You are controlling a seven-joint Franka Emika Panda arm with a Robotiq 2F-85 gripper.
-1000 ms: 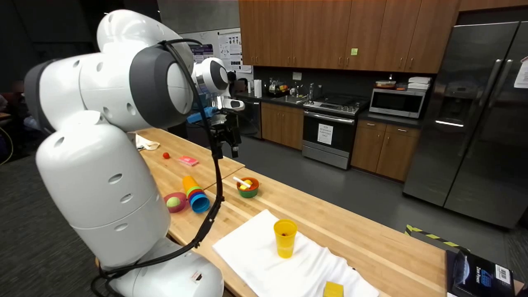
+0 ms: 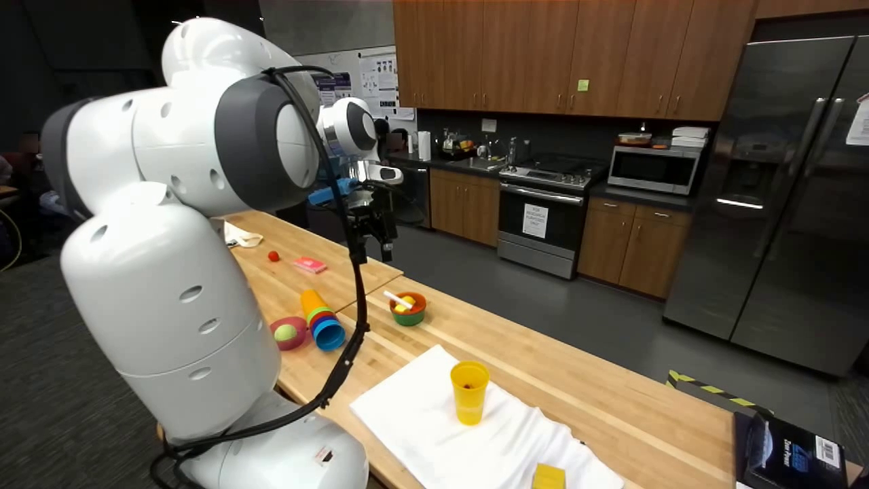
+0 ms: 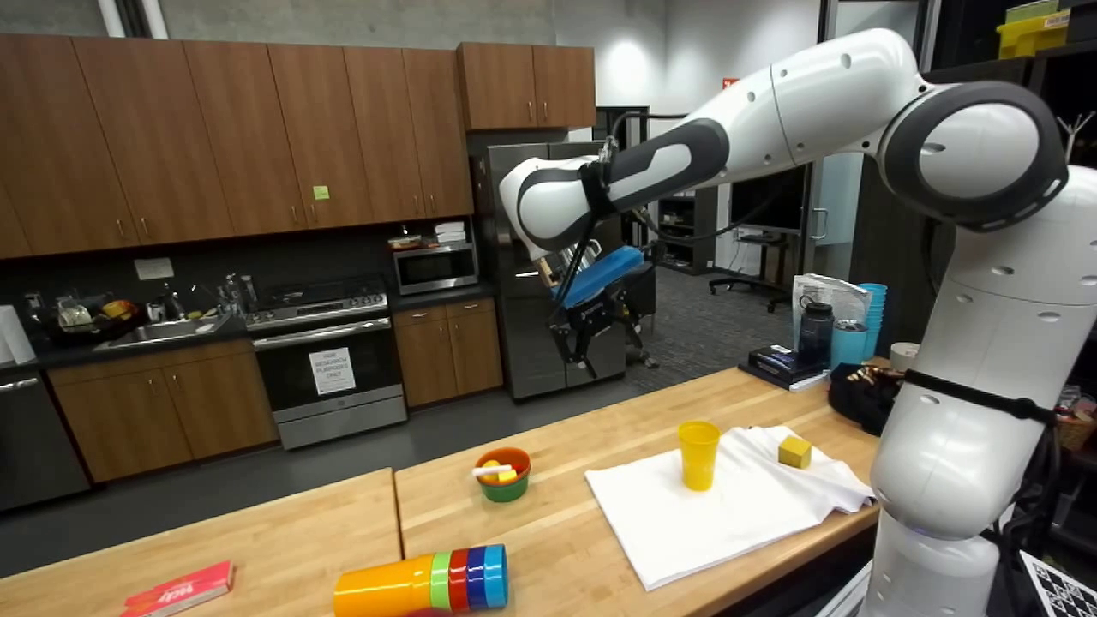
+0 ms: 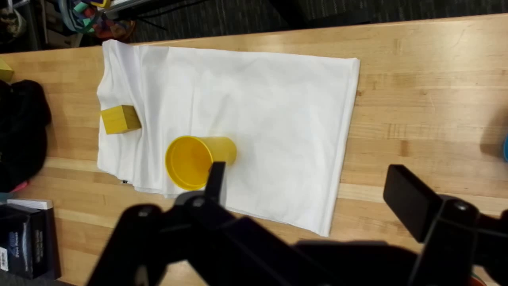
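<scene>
Upright on a white cloth [image 3: 658, 524] stands a yellow cup [image 3: 699, 458], which the wrist view shows from above, its rim partly behind one finger. A yellow cube [image 4: 120, 119] rests on the rumpled end of the same cloth. My gripper is open, its two black fingers [image 4: 412, 202] wide apart with only cloth and tabletop visible beyond the gap. In the second exterior view the gripper [image 3: 581, 355] hangs high over the far side of the table, clear of every object.
An orange and green bowl [image 3: 504, 475] holds yellow pieces and a white stick. Stacked colored cups [image 3: 452, 581] lie on their side, near a pink bowl [image 2: 286, 342] with a ball. A black box [image 2: 794, 456] sits at one table end. Bare wood surrounds the cloth.
</scene>
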